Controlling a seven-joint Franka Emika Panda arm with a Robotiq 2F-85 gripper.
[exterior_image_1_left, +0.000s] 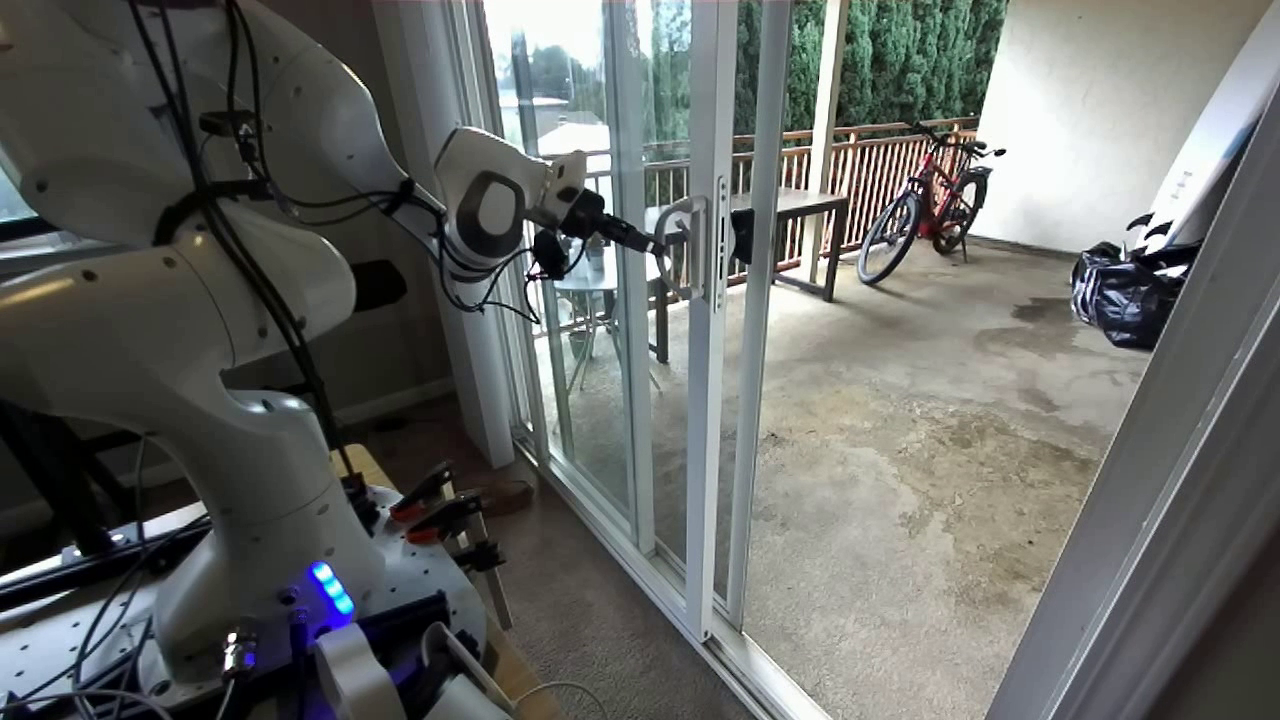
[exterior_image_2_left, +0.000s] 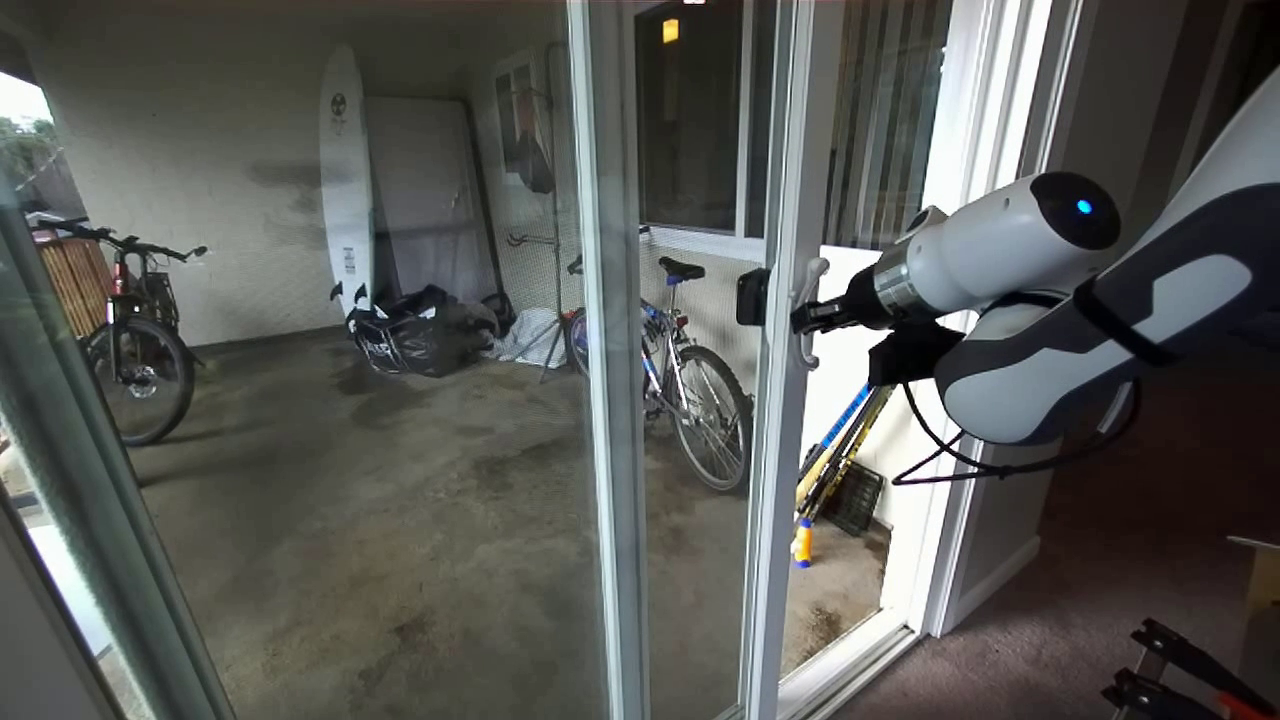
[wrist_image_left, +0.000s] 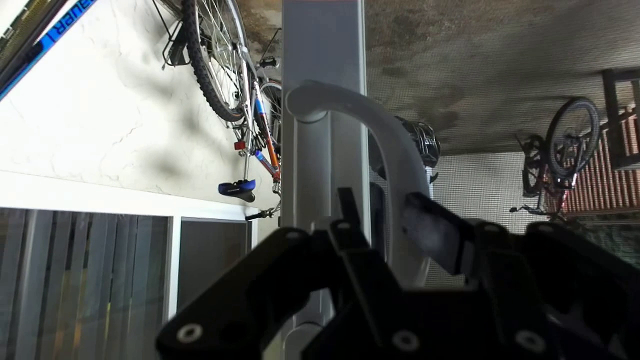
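The white curved door handle is fixed to the upright edge frame of the sliding glass door, which stands partly open. Around the handle's bow are my gripper's two black fingers, one on each side. The right fingertip is close against the bow; whether it touches is unclear. A gap shows between the left finger and the bow, so the fingers stand part open. In exterior view 1, my gripper reaches the handle at about mid-height. Exterior view 2 shows the gripper in front of the handle.
The door's lower track runs along the carpet's edge. Right of the door frame, the opening to the concrete patio is clear. Outside are a red bicycle and a table. Black clamps sit near the robot's base.
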